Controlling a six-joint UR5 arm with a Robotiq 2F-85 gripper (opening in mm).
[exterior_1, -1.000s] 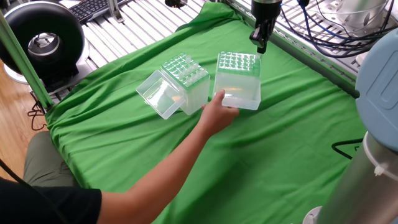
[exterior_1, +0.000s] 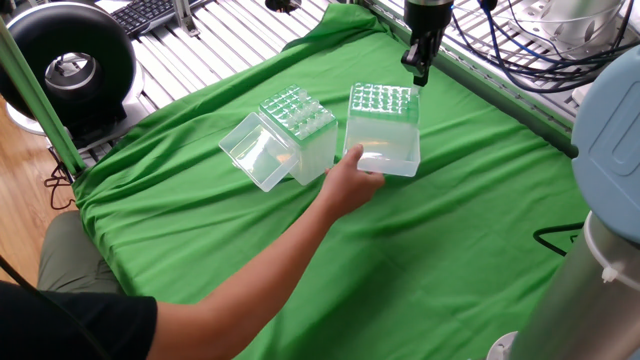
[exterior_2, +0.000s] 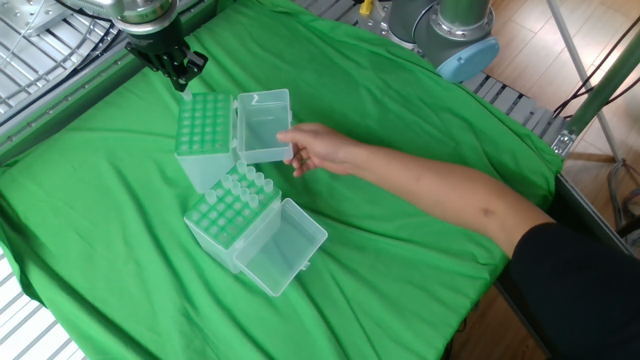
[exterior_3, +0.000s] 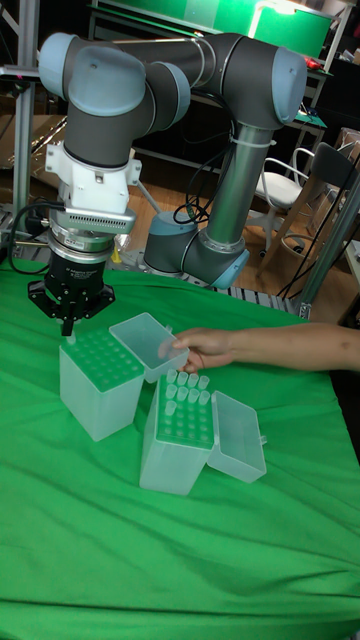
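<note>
Two clear boxes with green perforated tops and hinged open lids stand on the cloth. Over a back corner of the first box (exterior_2: 205, 125) is my gripper (exterior_3: 67, 329), pointing down with its fingers together. A small pale pipette tip (exterior_3: 71, 339) shows right at the fingertips, and my gripper appears shut on it. The tip's lower end is at the box's corner hole; how deep it sits cannot be told. The second box (exterior_2: 238, 215) holds several pale tips standing in its holes. A person's hand (exterior_2: 312, 148) grips the first box's lid (exterior_2: 264, 125).
The second box's lid (exterior_2: 283, 247) hangs open beside it. A person's forearm (exterior_1: 270, 265) reaches across the green cloth (exterior_1: 450, 250). Free cloth lies on either side of the boxes. Cables (exterior_1: 545, 50) run along the back edge.
The gripper and both boxes look unmoved. The person's arm has shifted very slightly, with the hand still on the lid.
</note>
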